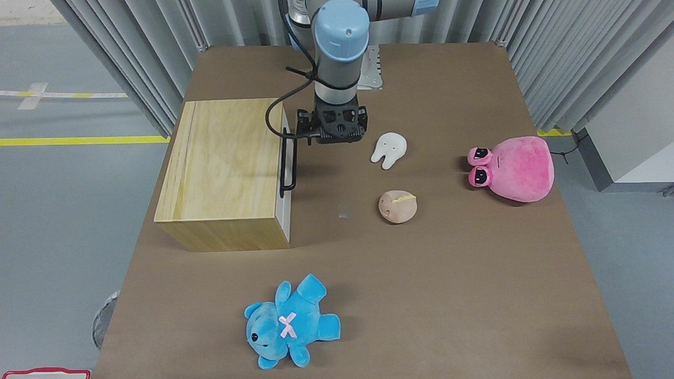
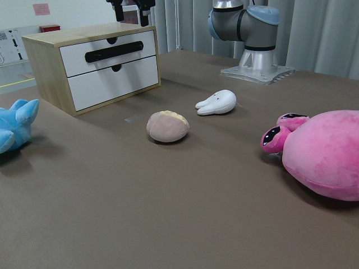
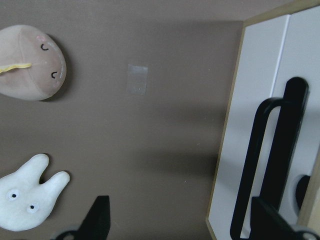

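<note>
My gripper is open with nothing between its fingers, above the front edge of the wooden two-drawer cabinet. Its black handle on the white drawer front runs beneath the fingers in the wrist view. Both drawers are shut. A small white plush and a round beige plush lie on the table to the cabinet's handle side.
A pink plush lies at the right, a blue bear at the near side of the brown table. Open tabletop lies between them and the cabinet.
</note>
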